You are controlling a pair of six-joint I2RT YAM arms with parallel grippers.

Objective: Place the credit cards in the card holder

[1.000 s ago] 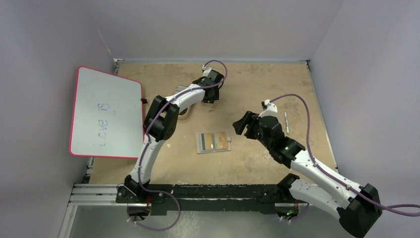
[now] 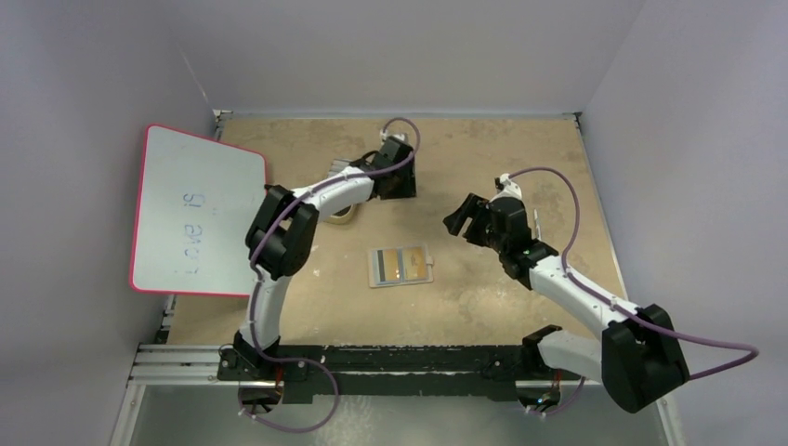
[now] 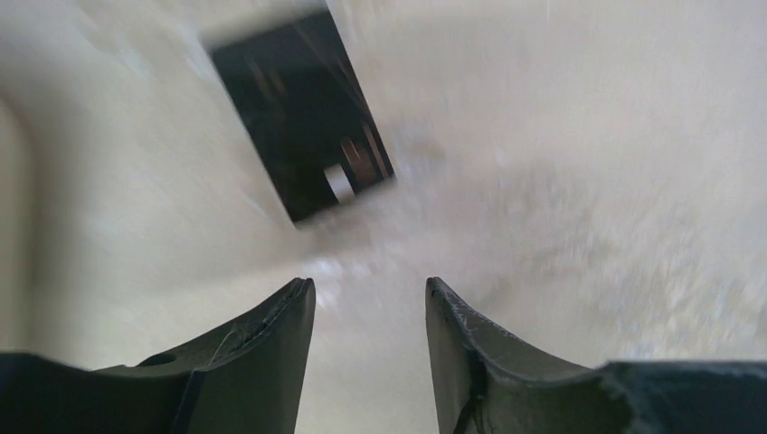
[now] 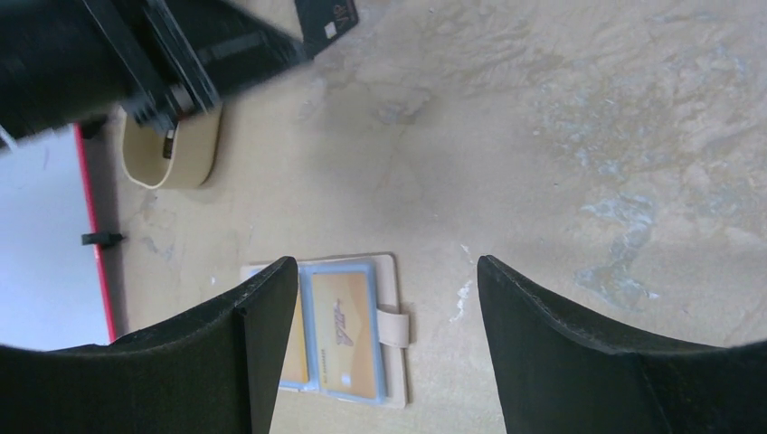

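Note:
A black card lies flat on the table in the left wrist view, blurred, beyond the fingertips. My left gripper is part open above the table, with only bare surface between its fingers. In the right wrist view a corner of the black card shows beside the left arm. The card holder lies open at the front middle, with gold and darker cards in its pockets. My right gripper stands open, the holder's right part showing beyond its left finger; nothing is held there.
A beige container stands under the left arm. The red-edged whiteboard covers the left side, and a pen lies at the right. Open table lies between the arms and at the back right.
The left arm's elbow has swung left, while its gripper has shifted only slightly. The right arm's elbow has drawn inward to the left, its gripper moving a little right. The holder has stayed put.

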